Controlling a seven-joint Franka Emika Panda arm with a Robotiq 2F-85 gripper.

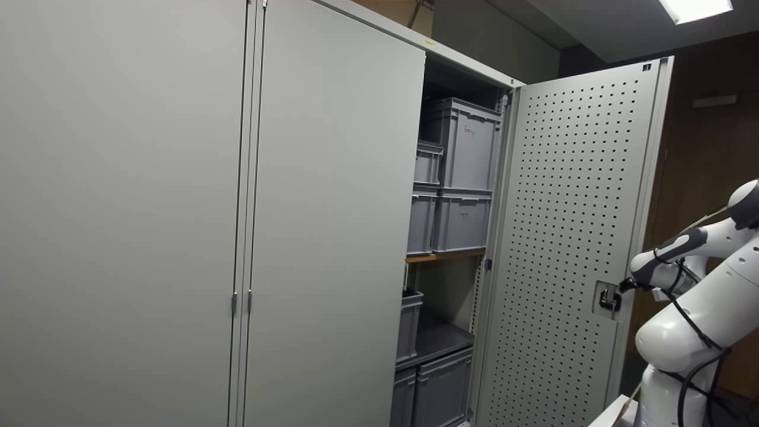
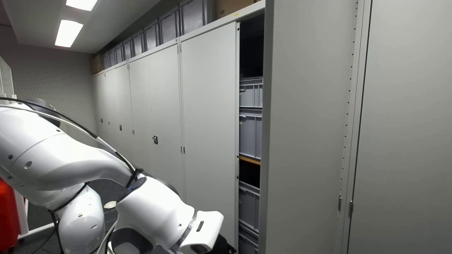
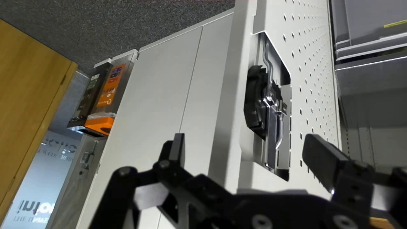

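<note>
The right-hand cabinet door (image 1: 576,213) stands swung open, its perforated inner face turned to exterior view 1. A black latch mechanism (image 3: 256,100) sits in a recess near the door's free edge, crossed by metal rods. My gripper is open in the wrist view, with its two black fingers (image 3: 177,150) spread wide, one on each side of the door edge. The latch shows beyond the gap, and I see no grip on the door. How near the fingertips are to the door surface is hard to tell. In exterior view 2 the gripper's tip (image 2: 229,249) is mostly cut off.
Grey storage bins (image 1: 469,146) fill the cabinet shelves behind the opening. The left cabinet door (image 1: 334,213) is shut. My white arm (image 2: 156,211) stands on the door's free-edge side. Grey carpet (image 3: 114,23) and a wooden door (image 3: 30,95) lie beyond.
</note>
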